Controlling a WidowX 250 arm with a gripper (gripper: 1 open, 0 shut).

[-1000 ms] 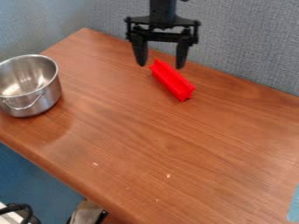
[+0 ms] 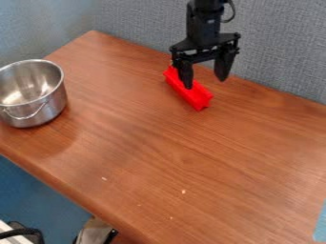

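A red elongated block [image 2: 195, 95] lies diagonally on the wooden table near its back edge, in the camera view. The black gripper [image 2: 205, 71] is open just over it, one finger at the block's upper left part and the other off to its right. Whether either finger touches the block is hard to tell.
A steel pot [image 2: 30, 93] with a wire handle stands at the table's left edge. The wide front and right of the wooden table [image 2: 166, 176] is clear. A grey padded wall runs along the back.
The gripper has moved right and turned, coming over the red block, which lies where it was.
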